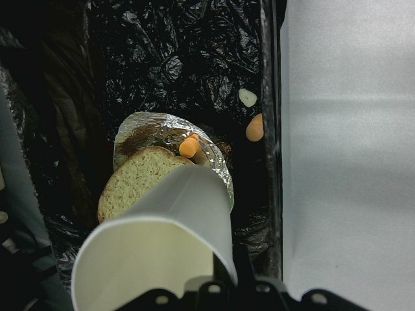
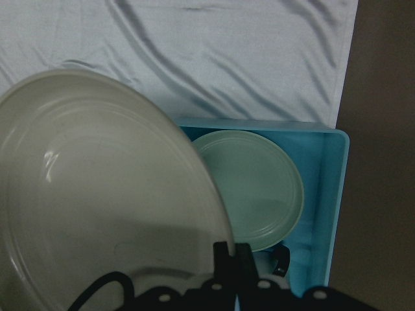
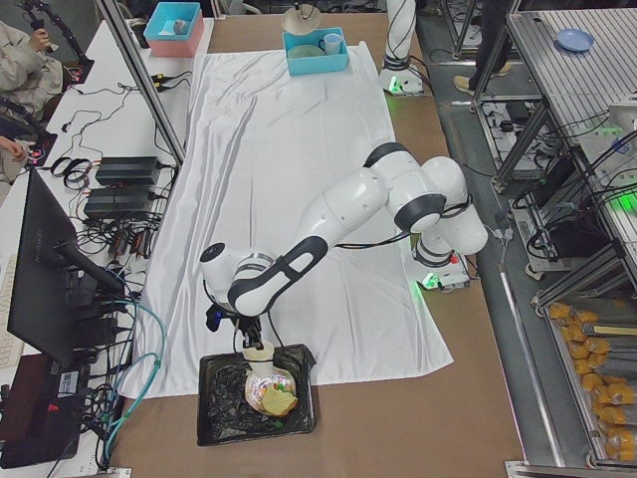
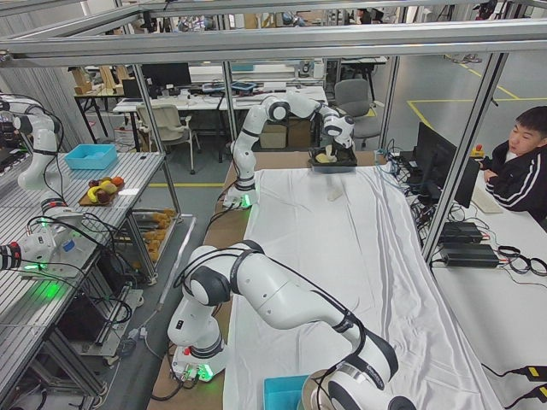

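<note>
My left gripper [image 3: 254, 341] is shut on a white paper cup [image 1: 149, 259], held over a black bag-lined tray [image 3: 214, 408]. In the tray lie crumpled foil [image 1: 139, 129], a bread piece [image 1: 133, 181] and orange bits [image 1: 189, 146]. My right gripper is shut on the rim of a cream plate [image 2: 97, 181], held beside and partly over a blue bin [image 2: 321, 214] holding a pale green plate [image 2: 253, 181].
The white cloth [image 3: 289, 129] between the two ends is mostly clear. A monitor [image 3: 45, 289] and cables stand along the left side; a metal rack [image 3: 567, 100] is on the right.
</note>
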